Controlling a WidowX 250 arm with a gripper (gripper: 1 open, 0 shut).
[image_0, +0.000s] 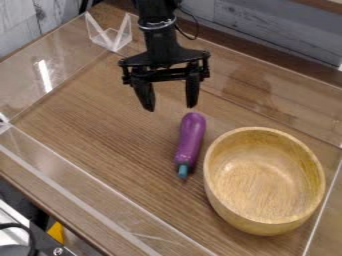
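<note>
A purple eggplant-like object with a teal tip lies lengthwise on the wooden table, left of a large beige bowl. My black gripper hangs above the table, up and to the left of the purple object, its two fingers spread open with nothing between them.
The bowl fills the lower right of the table. The left of the table is clear. Clear plastic panels stand along the left edge, and a pale wall runs behind at the top.
</note>
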